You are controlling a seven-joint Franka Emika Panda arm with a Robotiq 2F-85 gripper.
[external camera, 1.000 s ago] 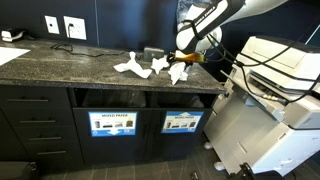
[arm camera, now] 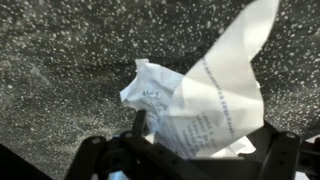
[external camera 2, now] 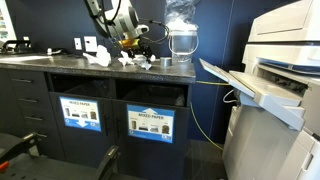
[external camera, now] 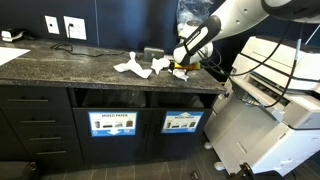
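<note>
A crumpled sheet of white printed paper (arm camera: pixel 205 105) fills the middle of the wrist view, lying on the dark speckled counter. My gripper is open, its black fingers (arm camera: pixel 130 135) apart at the bottom of that view. Part of the sheet reaches down between them, and its lower end is hidden. In exterior view 1, the gripper (external camera: pixel 178 66) hangs low over the right part of the counter, close to a piece of paper (external camera: pixel 181 73). Other crumpled papers (external camera: pixel 132 66) lie to its left.
Below the counter are two open-fronted bins with "mixed paper" labels (external camera: pixel 112 123) (external camera 2: pixel 150 123). A clear container (external camera 2: pixel 183 40) and a grey can (external camera 2: pixel 166 64) stand behind and right of the papers. The white printer (external camera 2: pixel 265 95) is to the right. The left counter is mostly clear.
The arm has lowered a little toward the counter and shifted slightly left at the hand. The papers to the left look unmoved.
</note>
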